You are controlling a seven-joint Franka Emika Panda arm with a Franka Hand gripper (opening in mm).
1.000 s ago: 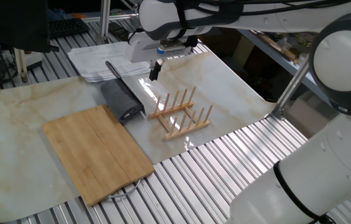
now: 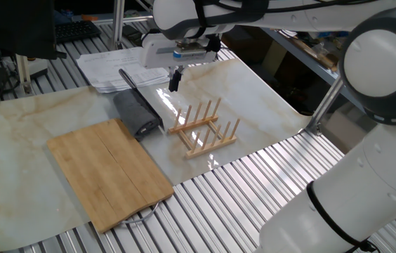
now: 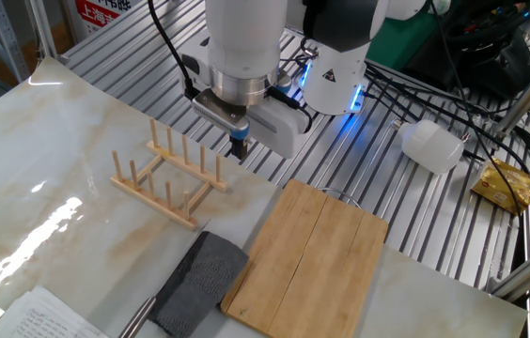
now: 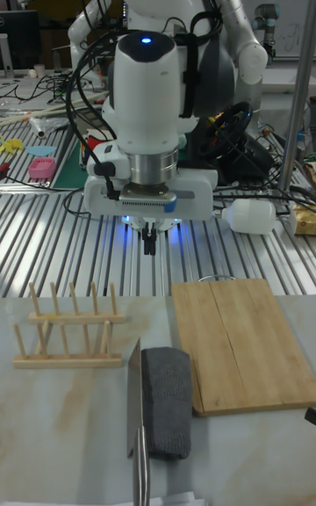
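My gripper [image 4: 149, 242] hangs in the air with its two dark fingers together and nothing visible between them. It is above the slatted table, behind the wooden peg rack [image 4: 70, 362] and the cutting board [image 4: 239, 347] in exterior view 3. The rack stands empty, its pegs upright. Between rack and board lies a folded dark grey towel [image 4: 168, 403]. A knife [image 4: 141, 464] rests along the towel's rack side, blade on edge and handle toward the camera in that view. The board lies flat, close beside the towel [image 3: 199, 282].
A stack of papers [image 2: 117, 69] lies beyond the knife handle. A white bulb-shaped object [image 3: 431, 146] and a yellow packet [image 3: 505, 185] sit near the robot's side of the table. Bare marbled sheet [image 2: 15, 154] spreads beyond the board.
In exterior view 1 the arm and gripper have shifted very slightly left. The rack, towel, knife and board have stayed put.
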